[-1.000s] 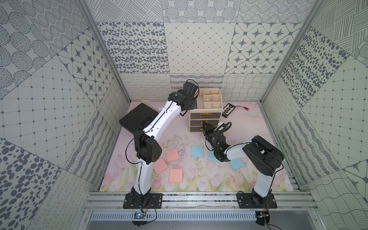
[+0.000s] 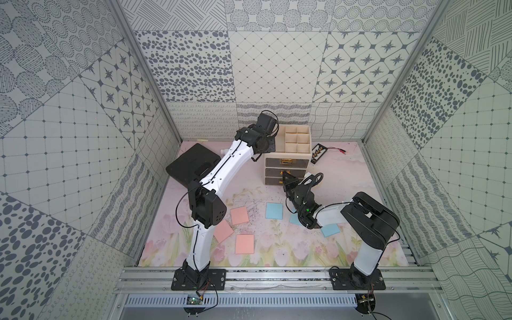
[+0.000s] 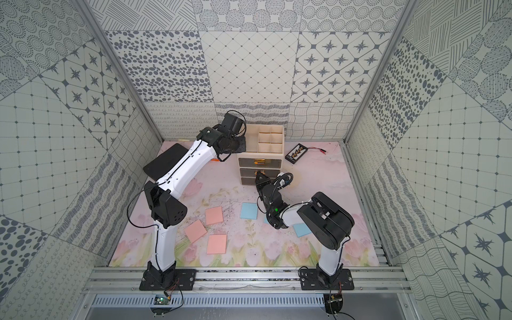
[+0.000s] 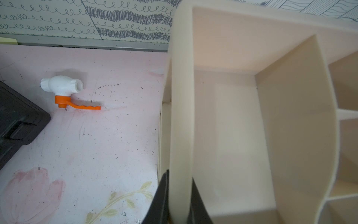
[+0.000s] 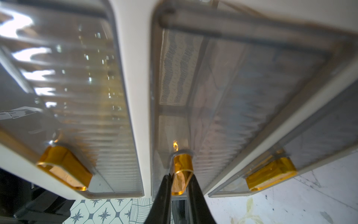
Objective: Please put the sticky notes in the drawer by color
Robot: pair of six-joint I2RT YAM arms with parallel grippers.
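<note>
At the back centre stands a beige drawer unit (image 2: 288, 155) with three grey-fronted drawers and gold handles. My left gripper is shut on the left wall (image 4: 181, 112) of its open top tray. Down at the front, my right gripper has a finger either side of the middle drawer's gold handle (image 5: 182, 168); how firmly they press is unclear. The middle drawer front (image 5: 223, 93) looks roughly flush with the unit. Pink notes (image 2: 244, 243) lie front left. Blue notes (image 2: 274, 210) lie front centre and right, partly hidden under the right arm.
A black case (image 2: 192, 164) sits at the left, with a white and orange valve (image 4: 63, 87) near it. Right of the unit lies a black tray (image 2: 318, 153) with a red cable. The table farther right is clear.
The drawer unit has shifted slightly right and forward. My right arm's elbow has moved a little right and toward the front; the left gripper moved slightly right with the unit. The notes have stayed.
</note>
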